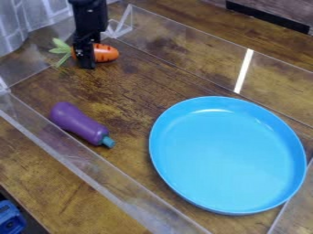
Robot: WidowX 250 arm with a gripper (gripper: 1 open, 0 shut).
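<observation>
My black gripper (pixel 86 53) reaches down from the top left onto an orange toy carrot (pixel 104 55) with pale green leaves (pixel 61 51), near the tray's far left corner. Its fingertips are at the carrot's leafy end; whether they are closed on it cannot be made out. A purple toy eggplant (pixel 79 122) lies on the wooden surface at the lower left. A large blue plate (pixel 226 155) sits at the right.
Clear plastic walls edge the wooden work area (pixel 146 82). The middle and upper right of the wood are free. A small blue object (pixel 7 219) shows outside at the bottom left corner.
</observation>
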